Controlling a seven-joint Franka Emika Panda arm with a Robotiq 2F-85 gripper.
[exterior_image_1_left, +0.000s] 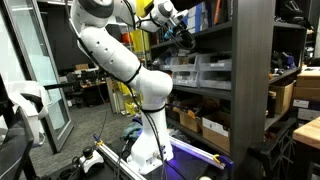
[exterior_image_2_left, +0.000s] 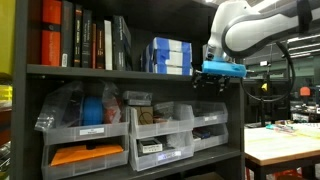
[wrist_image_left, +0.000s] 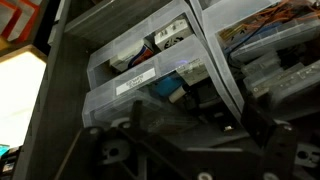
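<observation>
My gripper is at the bottom of the wrist view. Its two dark fingers stand wide apart, and nothing shows between them. Beyond lie clear plastic bins, tilted in this view, one holding small boxes and a blue item. In exterior view 2, the gripper hangs in front of the shelf, near the upper right bin. Exterior view 1 has the white arm arching up, with the gripper small and dark by the shelf's upper part.
Books and blue-and-white boxes stand on the board above the bins. A thick dark shelf post rises beside the arm in exterior view 1. Cardboard boxes fill the lower shelf. To the right is a wooden table.
</observation>
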